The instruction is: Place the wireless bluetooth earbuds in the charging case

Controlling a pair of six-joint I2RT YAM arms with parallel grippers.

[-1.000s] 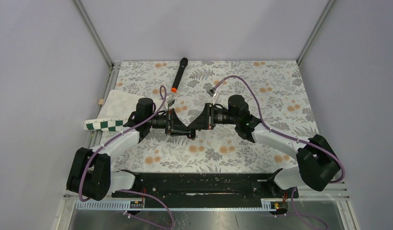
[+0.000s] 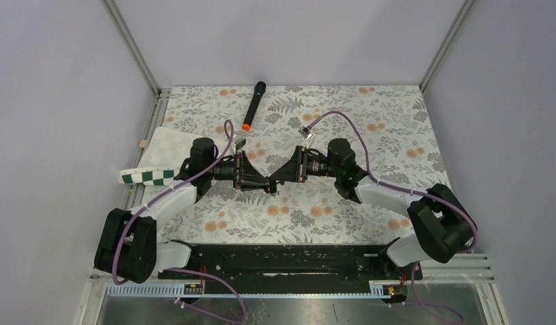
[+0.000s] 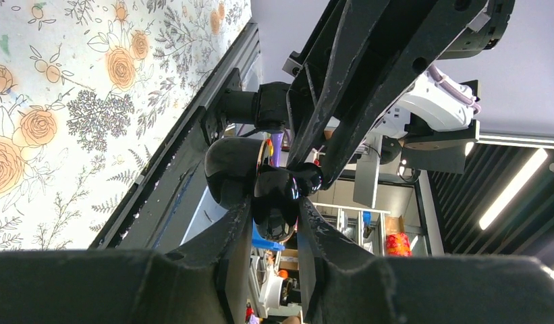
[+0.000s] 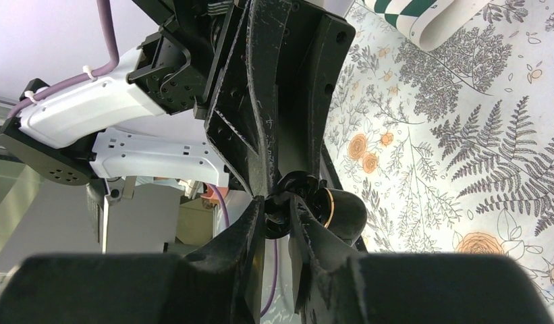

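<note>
Both grippers meet over the table's middle in the top view. In the left wrist view my left gripper is shut on the glossy black charging case (image 3: 274, 202), whose lid section (image 3: 227, 172) sticks out to the left with a thin copper-coloured edge. In the right wrist view my right gripper is shut on a small black piece, probably an earbud, right against the case (image 4: 345, 216); the piece is mostly hidden by the fingertips and the other gripper, so whether it sits inside cannot be told.
A black microphone (image 2: 254, 105) with an orange end lies at the back centre. A pale mat with a green-and-white checked roll (image 2: 150, 177) lies at the left. The right part and front strip of the floral table (image 2: 390, 135) are clear.
My right gripper has shifted slightly down, to the right and toward the back. My left arm looks almost unchanged.
</note>
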